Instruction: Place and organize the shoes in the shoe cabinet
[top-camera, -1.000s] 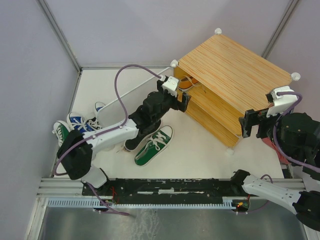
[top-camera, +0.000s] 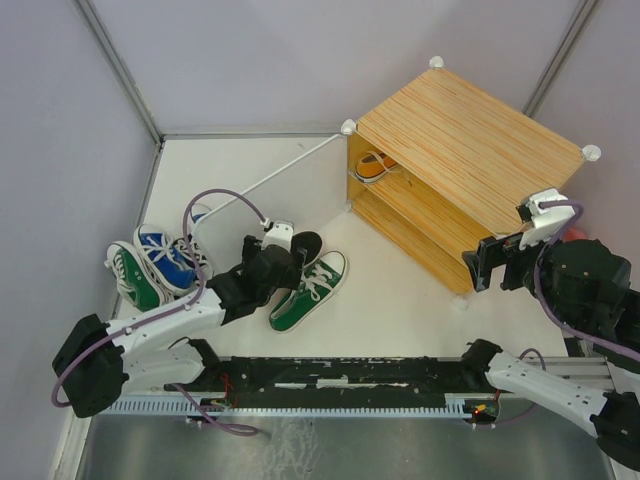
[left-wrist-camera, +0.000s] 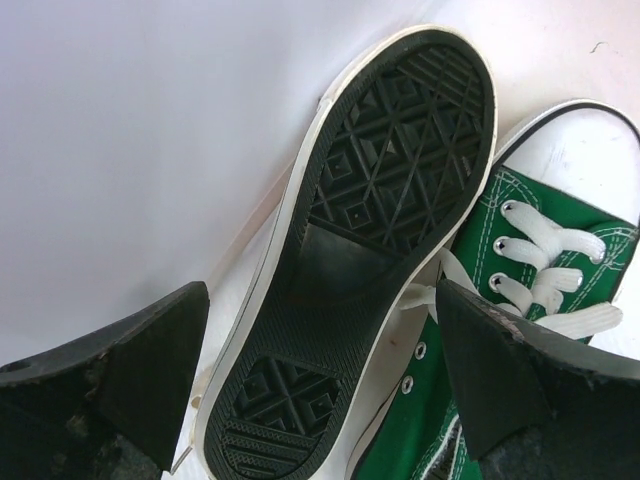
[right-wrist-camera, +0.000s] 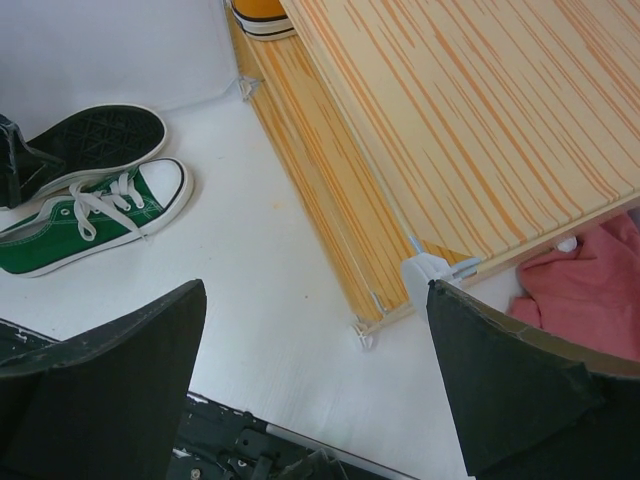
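Observation:
A green shoe stands upright on the white floor. Against its side lies a second shoe, its black patterned sole turned toward the camera in the left wrist view. Over that tipped shoe is my left gripper, fingers apart, nothing gripped; its fingers appear on either side of the sole's heel end. To the right, my open right gripper hangs in front of the wooden cabinet, empty. An orange shoe sits at the far left end of the cabinet's upper shelf.
A pile of shoes, among them a blue shoe and another green shoe, lies at left behind a white partition. Pink cloth is beside the cabinet. The floor before the cabinet is clear.
My left gripper has swung from near the cabinet's left end back leftward and down over the tipped shoe. The right arm has shifted slightly. The shoes look unmoved.

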